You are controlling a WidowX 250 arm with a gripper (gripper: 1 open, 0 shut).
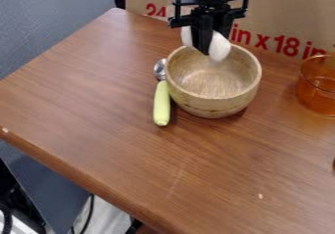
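The black gripper [205,34] hangs over the back of a wooden bowl [214,91], shut on a white oblong object [218,48] that it holds tilted at the bowl's upper rim. A pale yellow-green corn-like vegetable [163,104] lies on the table to the left of the bowl, below a metal spoon [160,70]. The fingertips are partly hidden by the white object.
An amber translucent container [318,91] stands at the right edge. A cardboard sheet [295,13] backs the table. The left and front of the wooden table [92,91] are clear.
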